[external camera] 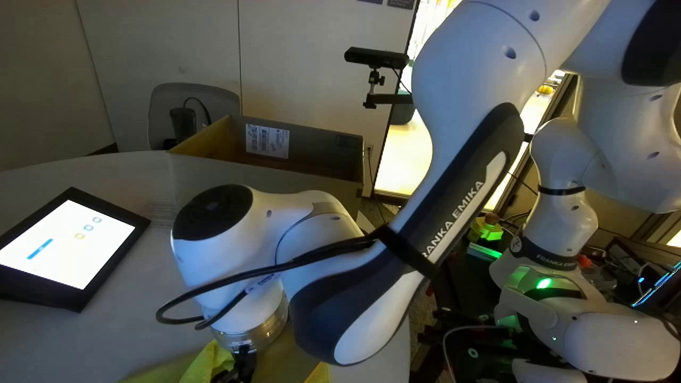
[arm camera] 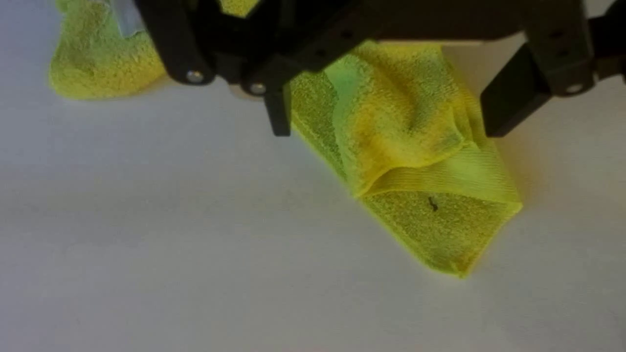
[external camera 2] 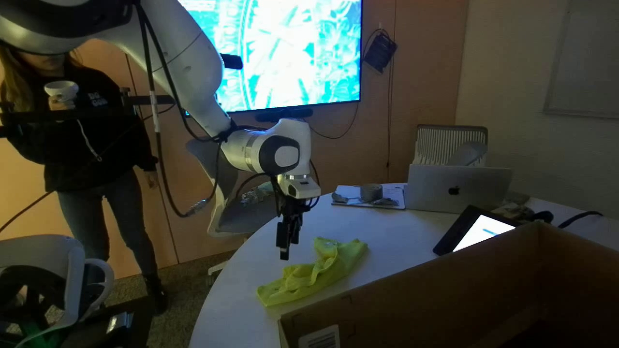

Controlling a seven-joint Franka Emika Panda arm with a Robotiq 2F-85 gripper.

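A crumpled yellow cloth (external camera 2: 326, 268) lies on the white table in exterior view 2, with part of it folded over. Above the cloth's left side hangs my gripper (external camera 2: 287, 252), pointing down and apart from the table. The wrist view shows its fingers well spread, the cloth (arm camera: 431, 229) lying below and nothing held between them. One end of the cloth and a small clear piece are at that view's upper left, partly behind the gripper. In exterior view 1 the arm hides most of the cloth (external camera: 207, 365).
A large open cardboard box (external camera: 306, 143) stands beside the cloth. A lit tablet (external camera: 70, 246), a laptop (external camera 2: 458, 188) and a tape roll (external camera 2: 371, 192) on papers occupy other parts of the table. A person (external camera 2: 95, 156) stands behind the arm.
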